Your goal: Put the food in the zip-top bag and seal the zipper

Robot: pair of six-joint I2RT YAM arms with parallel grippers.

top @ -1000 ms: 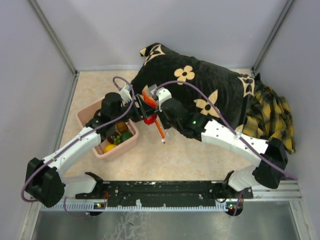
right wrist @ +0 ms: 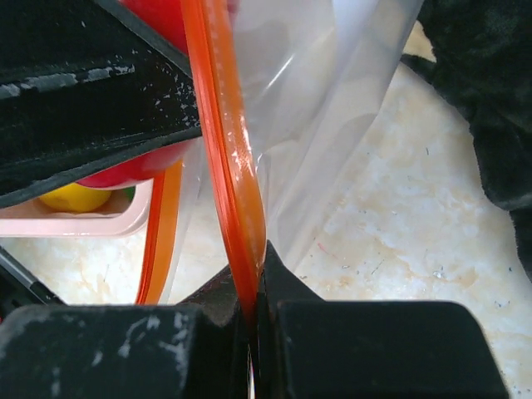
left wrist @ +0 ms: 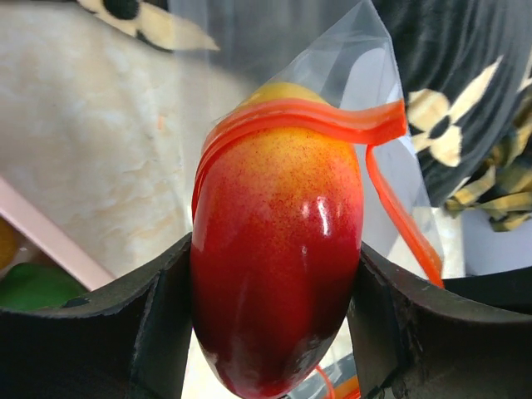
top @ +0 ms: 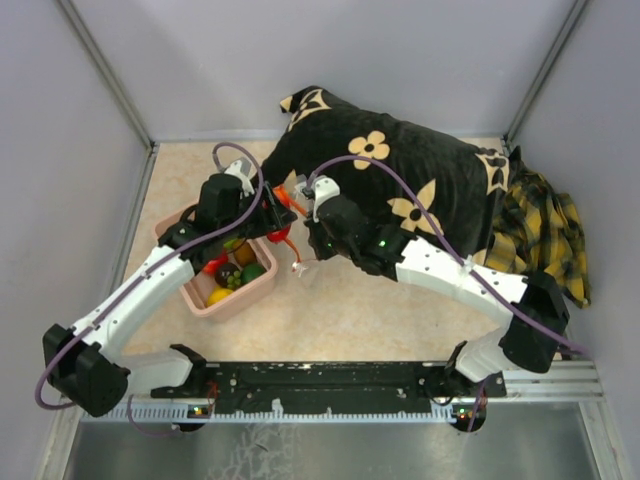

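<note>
A red-and-yellow toy food piece [left wrist: 274, 249], shaped like a fruit or vegetable, sits in my left gripper [top: 275, 215], between its fingers at the mouth of the clear zip top bag [left wrist: 391, 183]. The bag's orange zipper [left wrist: 332, 116] lies across the food's upper part. My right gripper is shut on the bag's rim, with the orange strip [right wrist: 224, 141] running up from between its fingers. The left gripper's black finger [right wrist: 91, 100] crosses the upper left of the right wrist view, beside the bag.
A pink bin [top: 260, 288] with assorted toy food stands at the left. A black flowered cushion [top: 420, 160] fills the back, with a yellow plaid cloth [top: 550, 230] at the right. Bare tabletop lies in front of the grippers.
My left gripper has moved left with the red food, and the bag's lower orange strip has shifted left too. The right arm has moved slightly, mostly earlier on.
</note>
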